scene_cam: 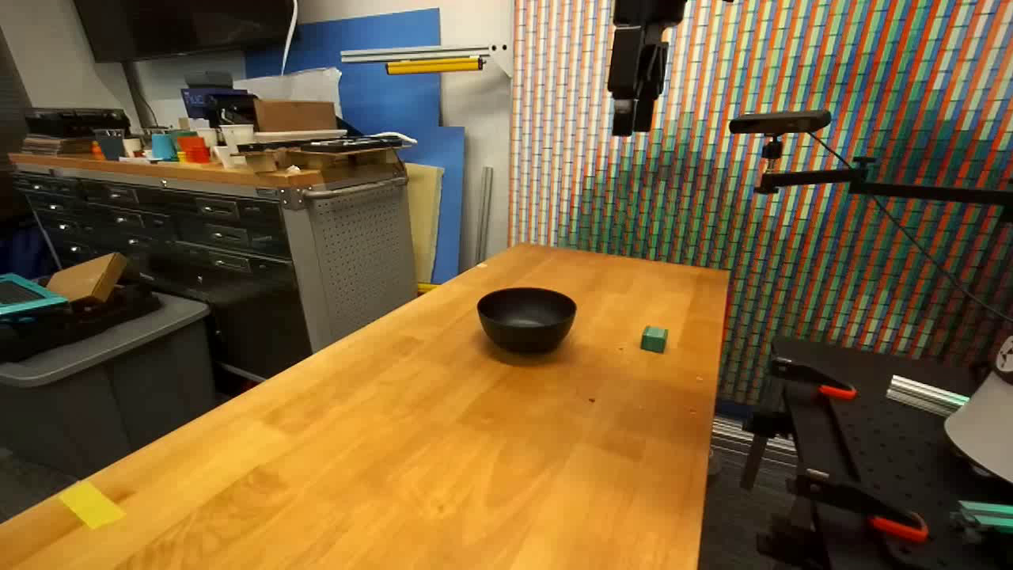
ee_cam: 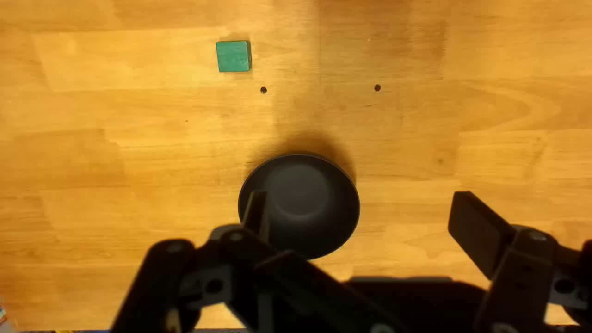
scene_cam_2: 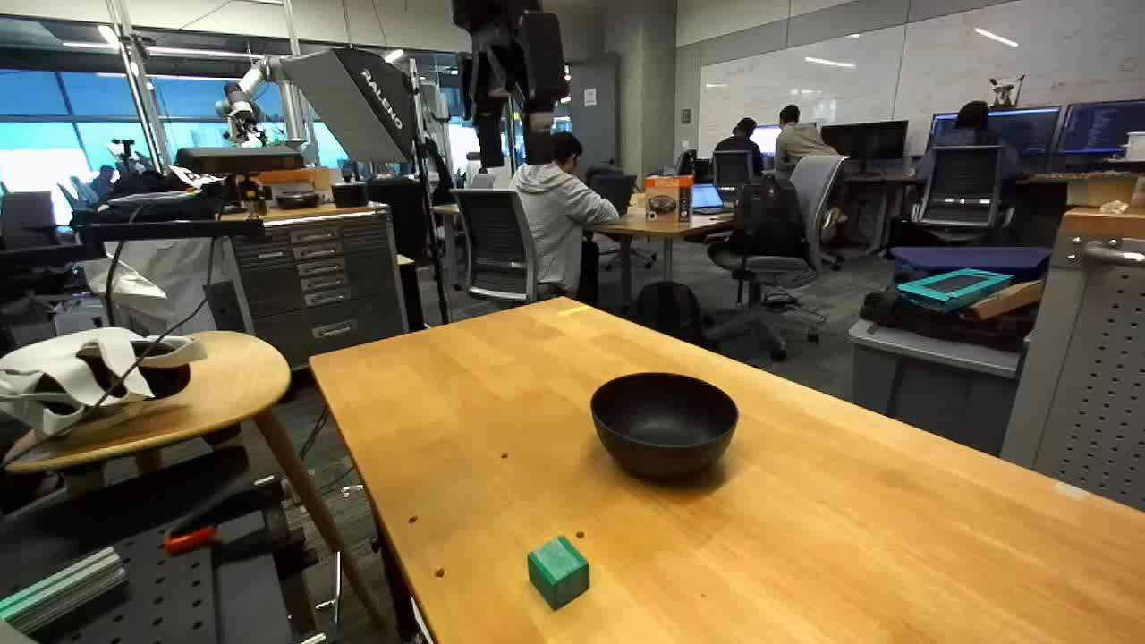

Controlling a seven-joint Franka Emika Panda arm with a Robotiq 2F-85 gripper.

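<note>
On the wooden table [scene_cam: 408, 446] rests a black bowl [scene_cam: 528, 321], upright; its inside [ee_cam: 299, 194] looks empty from above. A small green cube [scene_cam_2: 558, 572] lies on the bare wood, well apart from the bowl; the wrist view shows this cube [ee_cam: 233, 56] near the top, left of centre. High over the table hangs my gripper, its fingers spread wide with nothing between them. In the wrist view its left finger overlaps part of the bowl's image. Both exterior views also show the gripper [scene_cam_2: 515, 139] far above the tabletop.
Yellow tape [scene_cam: 92, 503] marks one table edge. Beyond the table stand a dark side cart [scene_cam: 883, 418] with clamps, a camera on a black arm [scene_cam: 780, 122], a grey bin [scene_cam: 114, 370] and a round stool [scene_cam_2: 231, 376]. Most of the tabletop is clear.
</note>
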